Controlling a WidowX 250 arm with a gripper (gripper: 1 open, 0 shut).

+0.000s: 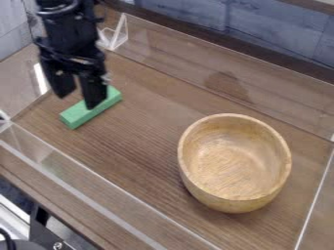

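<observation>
My gripper (68,90) is at the upper left, a dark body with two fingers pointing down, standing open. It hangs just left of and above a green block (94,105), which lies flat on the wooden table. Nothing shows between the fingers. A wooden bowl (235,195), pale and empty, sits at the lower right of the view.
The table (209,68) is bare across its middle and back right. Light-coloured edges run along its left and right sides. A pale object at the upper left behind the arm is too small to tell.
</observation>
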